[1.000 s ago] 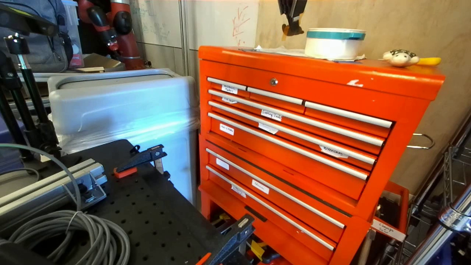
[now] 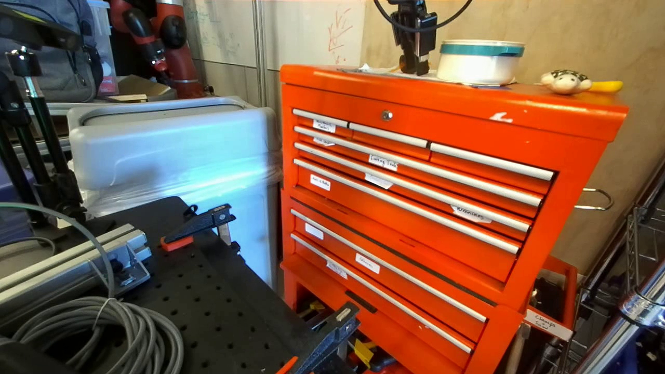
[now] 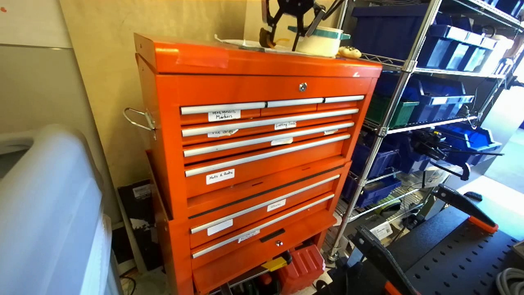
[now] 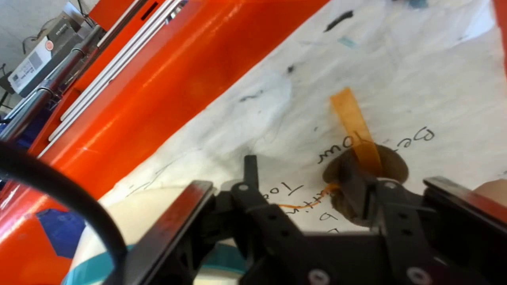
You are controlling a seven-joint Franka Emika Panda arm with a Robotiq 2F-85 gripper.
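Observation:
A brown rounded object [image 4: 395, 164] with an orange strip [image 4: 350, 114] shows by the right finger in the wrist view, over white paper with handwriting [image 4: 294, 109]. That finger overlaps it; whether they touch, I cannot tell. My gripper has its fingers well apart, the left one clear of the object. In exterior view 2, the spread gripper [image 3: 283, 39] is low over the red tool chest's top, the brown object [image 3: 265, 38] at one finger. A white pot with a teal rim [image 2: 478, 65] stands just right of the gripper [image 2: 416, 62].
A small plush toy [image 2: 566, 81] with a yellow part lies at the right of the red tool chest [image 2: 449, 99]. All its drawers are shut. A shelf with blue bins [image 3: 442, 93] stands beside it. The paper's upper area in the wrist view is mostly clear.
A second ago my gripper hung higher with the brown object at its tips. It has come down to the chest top, and its fingers have spread. The pot has shifted slightly right.

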